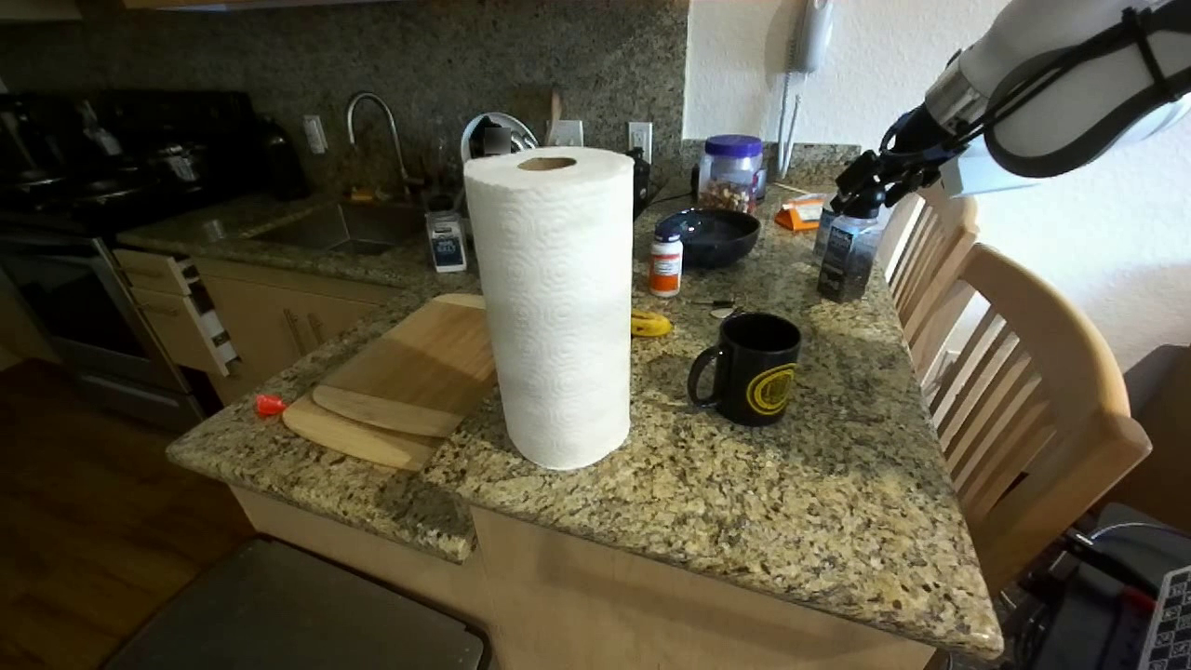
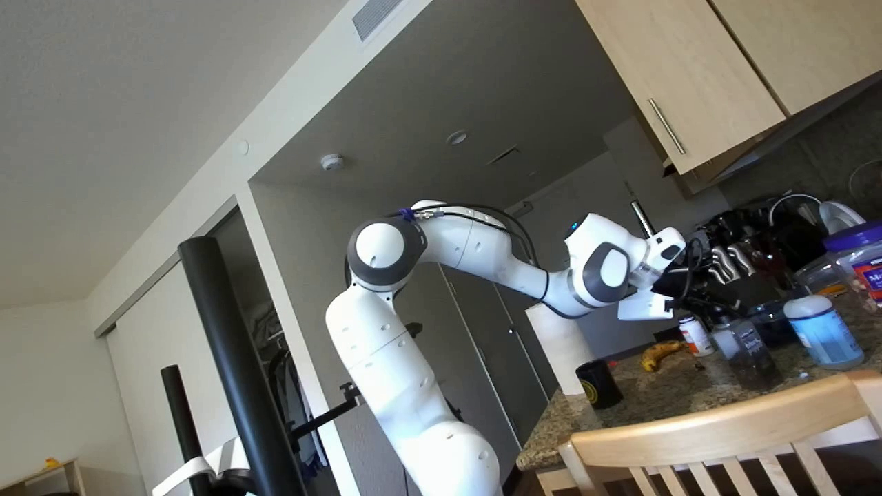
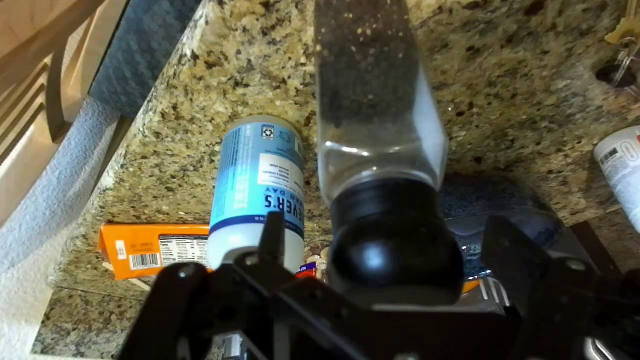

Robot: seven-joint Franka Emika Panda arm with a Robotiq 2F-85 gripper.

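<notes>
A clear, square-sided bottle (image 3: 372, 90) with dark contents and a rounded black cap (image 3: 396, 240) stands on the granite counter. In the wrist view my gripper is open, one finger (image 3: 273, 237) left of the cap and the other (image 3: 510, 252) right of it, with visible gaps on both sides. Exterior view 1 has the gripper (image 1: 865, 184) at the top of the bottle (image 1: 849, 262), partly covering it. From exterior view 2, the bottle (image 2: 748, 355) appears just under the dark gripper, whose fingers are hard to make out there.
A blue-and-white bottle (image 3: 258, 186) stands close beside the clear one, near an orange box (image 3: 153, 249). The dark bowl (image 1: 715, 236), white pill bottle (image 1: 665, 266), black mug (image 1: 759, 368) and paper towel roll (image 1: 558, 324) share the counter. Wooden chairs (image 1: 1038, 380) line its right side.
</notes>
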